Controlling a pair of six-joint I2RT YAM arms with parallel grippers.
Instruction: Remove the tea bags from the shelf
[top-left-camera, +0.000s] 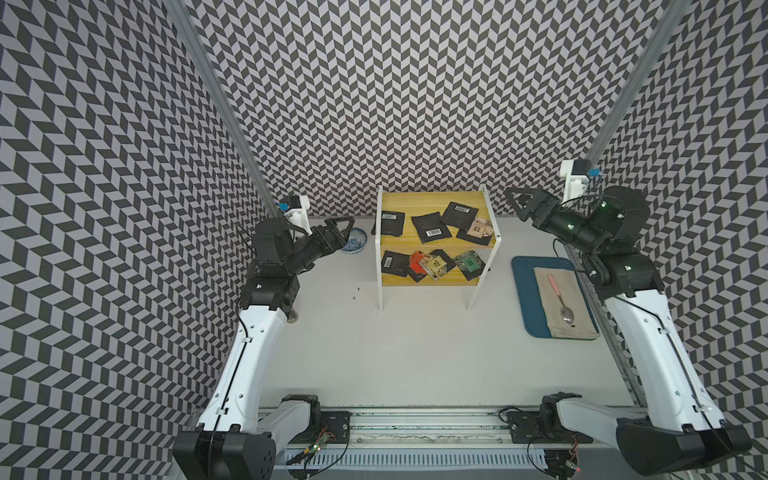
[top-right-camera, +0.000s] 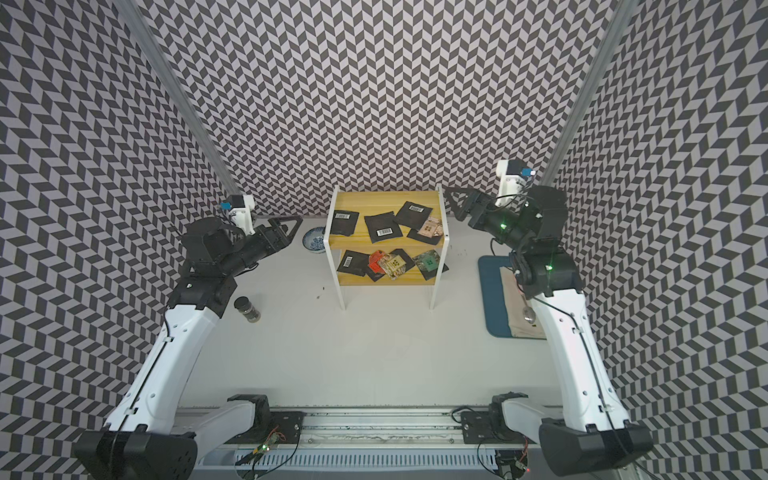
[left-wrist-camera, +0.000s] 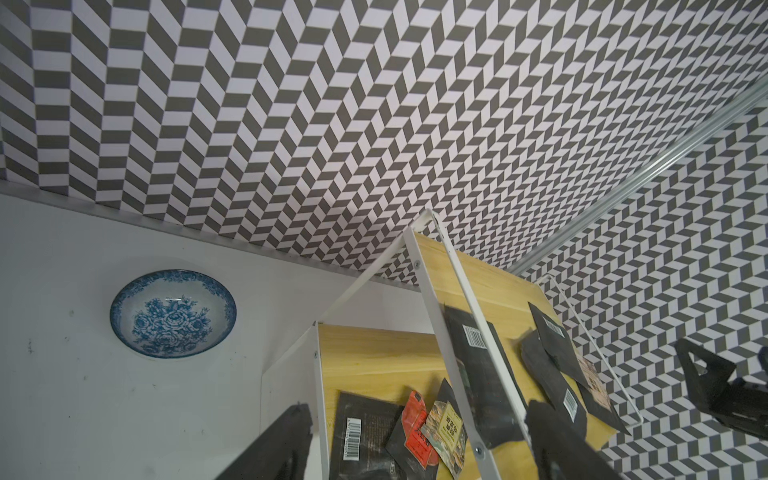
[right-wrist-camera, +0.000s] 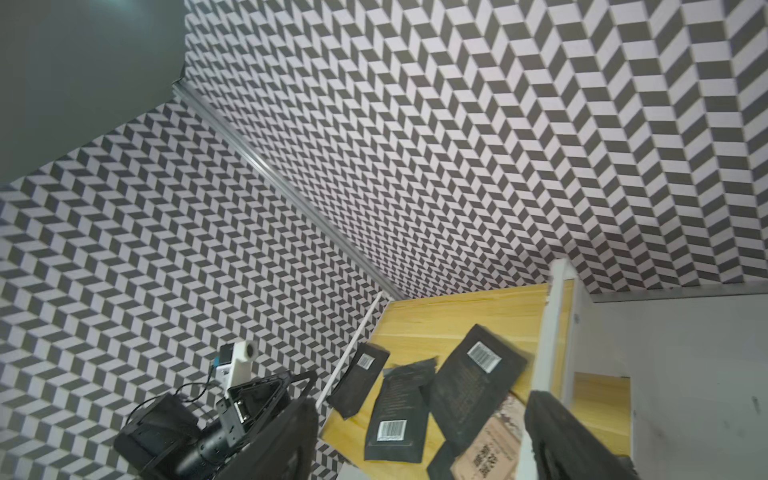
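A two-tier wooden shelf (top-left-camera: 412, 198) with white side frames stands at the back of the table. Its upper board carries several tea bags, among them a black sachet (top-left-camera: 432, 229) and a beige one (top-left-camera: 480, 228). On the lower board lie a black sachet (top-right-camera: 352, 262), a red and yellow pair (top-right-camera: 393, 265) and a green one (top-right-camera: 426, 261). To the left of the shelf, raised in the air, my left gripper (top-left-camera: 349, 227) is part open and empty. Close by the shelf's upper right side, my right gripper (top-right-camera: 448, 201) is open with nothing between its fingers.
A blue-patterned bowl (left-wrist-camera: 173, 313) sits left of the shelf. A dark-capped jar (top-right-camera: 247, 309) stands beneath the left arm. On the right, a blue tray (top-left-camera: 528, 296) holds a beige cloth and a spoon (top-left-camera: 561, 300). The table front is clear.
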